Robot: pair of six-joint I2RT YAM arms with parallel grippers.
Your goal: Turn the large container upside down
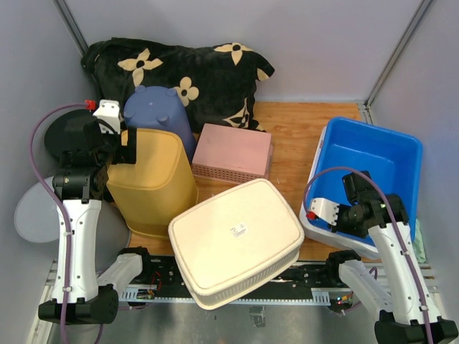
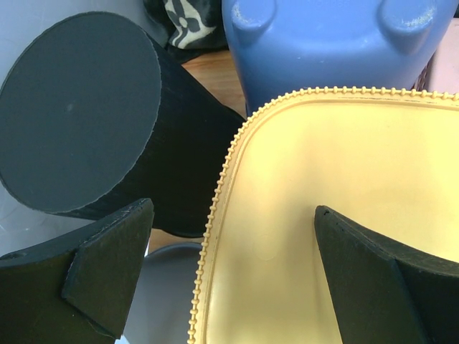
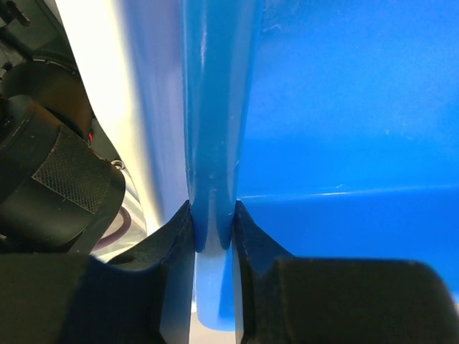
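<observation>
The blue tub sits at the right inside a white outer container. My right gripper is at the blue tub's left side, its fingers closed around the rim. My left gripper stands open above the yellow upturned bin, with a fingertip on either side of the ribbed edge in the left wrist view; whether it touches cannot be told.
A cream upturned basket lies at the front middle. A pink basket, blue bin, black cylinder and flowered cushion fill the back and left. Bare wood shows at centre right.
</observation>
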